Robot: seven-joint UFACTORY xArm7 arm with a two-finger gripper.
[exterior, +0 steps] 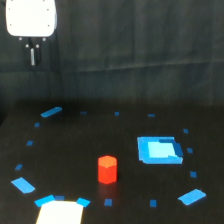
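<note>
A red block (107, 169) with a six-sided outline stands on the black table, a little below the middle of the view. To its upper right, a white square (161, 150) lies inside a blue taped border (145, 155). At the top left hangs the white arm end with my gripper (32, 58), small and dark below it. The gripper is far from the red block and high above the table. Its fingers are too small and dark against the curtain to tell how they stand.
A white shape (60, 213) is cut off by the bottom edge, with blue tape beside it. Blue tape strips (23, 185) and several small blue marks dot the table. Bare table surrounds the red block. A dark curtain (130, 50) hangs behind.
</note>
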